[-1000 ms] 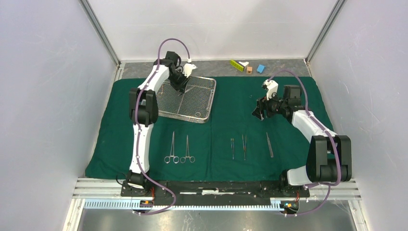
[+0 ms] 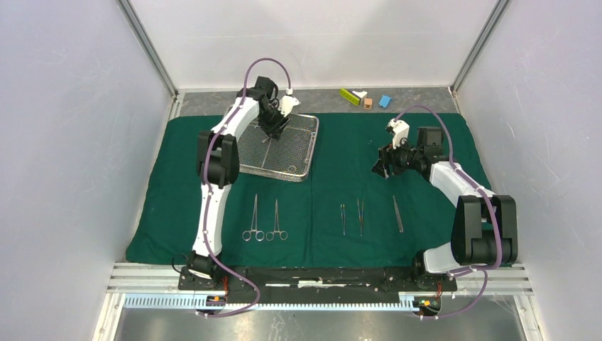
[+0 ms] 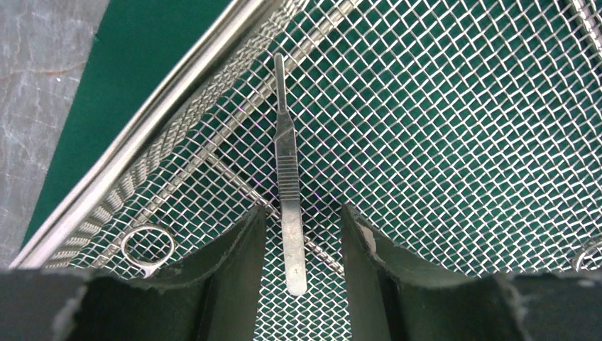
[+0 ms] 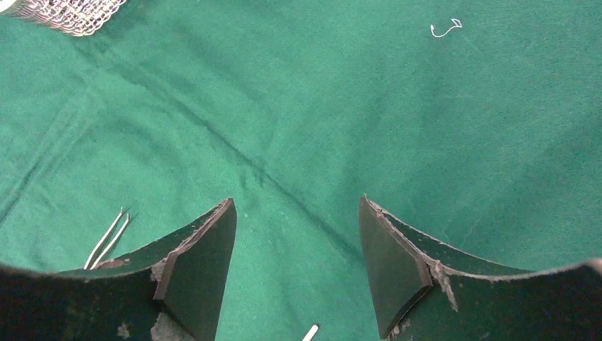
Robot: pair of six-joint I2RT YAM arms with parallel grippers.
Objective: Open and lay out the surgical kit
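Observation:
Inside the wire mesh tray (image 2: pixel 310 153), my left gripper is open over a flat silver scalpel handle (image 3: pixel 288 170). The handle lies between its fingers, apart from both. A ring-shaped instrument end (image 3: pixel 148 245) shows in one tray corner, and another ring (image 3: pixel 588 253) at the right edge of that view. On the green drape lie two ring-handled instruments (image 2: pixel 255 224), two tweezers (image 2: pixel 360 217) and a slim handle (image 2: pixel 397 214). My right gripper hangs above bare drape, its fingers apart and empty.
Behind the drape, on the grey strip, sit a yellow-green block (image 2: pixel 350 96), an orange-brown block (image 2: pixel 368 104) and a blue block (image 2: pixel 385 101). A thin white thread (image 4: pixel 447 30) lies on the drape. Bare cloth separates tray and right arm.
Over the tray, my left gripper has shifted slightly to the right. The right arm stays almost where it was, and the instruments on the drape have not moved.

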